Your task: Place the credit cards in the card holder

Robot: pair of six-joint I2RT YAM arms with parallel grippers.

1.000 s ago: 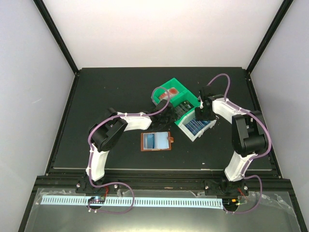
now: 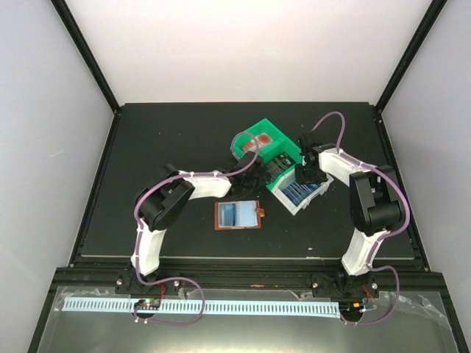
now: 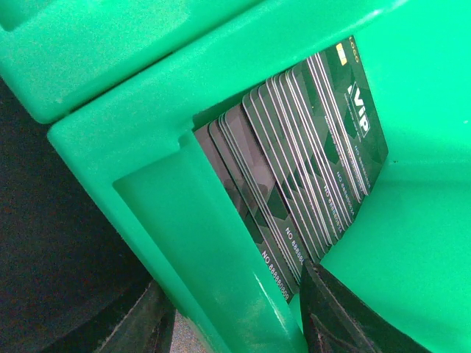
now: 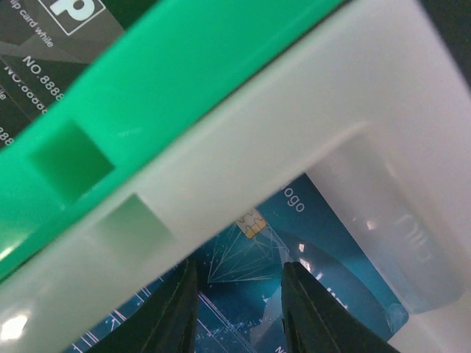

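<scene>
The brown card holder (image 2: 238, 226) lies flat on the table, a blue card (image 2: 228, 215) showing in its left side and a pale pocket on its right. Black VIP cards (image 3: 283, 169) stand in a leaning row inside the green box (image 3: 199, 228). My left gripper is shut on that box's wall, one finger on each side. Blue cards (image 4: 257, 272) lean in the white box (image 4: 353, 95) alongside. Over them my right gripper stands open, with a card's face visible between and beyond its fingers; contact cannot be told.
A further green compartment with reddish cards (image 2: 257, 142) sits at the back. The white box's wall and the green wall run close beside my right fingers. Black table (image 2: 169, 136) is bare to the left and in front.
My right arm has shifted slightly left over the white box compared with a second ago. The left arm, the boxes and the card holder look unmoved.
</scene>
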